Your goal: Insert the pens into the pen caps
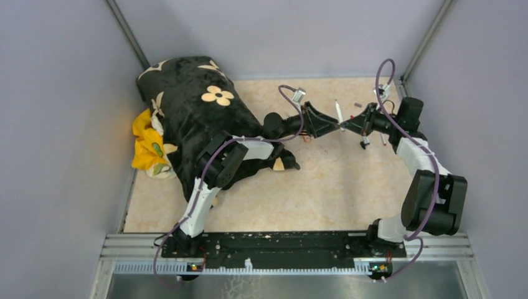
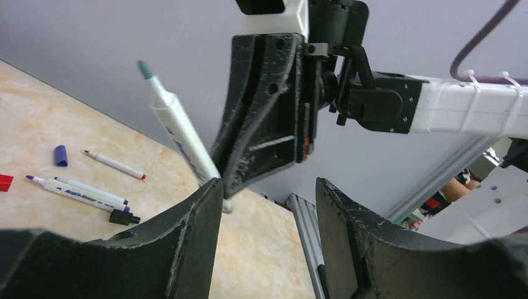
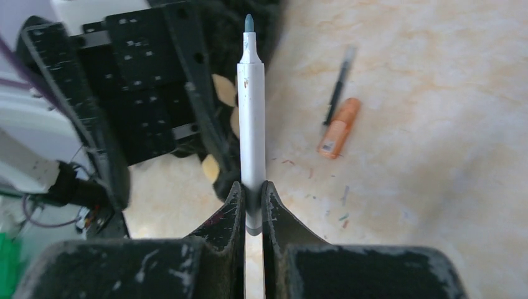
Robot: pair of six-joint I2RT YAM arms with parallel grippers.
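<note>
A white pen (image 3: 252, 118) with a teal tip stands upright in the pinch of my right gripper, tip up. In the top view the pen (image 1: 339, 111) is between the two grippers. My left gripper is part open, facing the pen's lower end, which appears just beyond its left finger in the left wrist view. On the table lie a small orange item with a label (image 3: 338, 128), a blue cap (image 2: 60, 156), a red cap (image 2: 4, 182) and several pens (image 2: 84, 196).
A dark flowered blanket (image 1: 180, 106) with yellow cloth (image 1: 147, 143) covers the table's left side. The front middle of the table (image 1: 311, 193) is clear. Grey walls enclose the back and sides.
</note>
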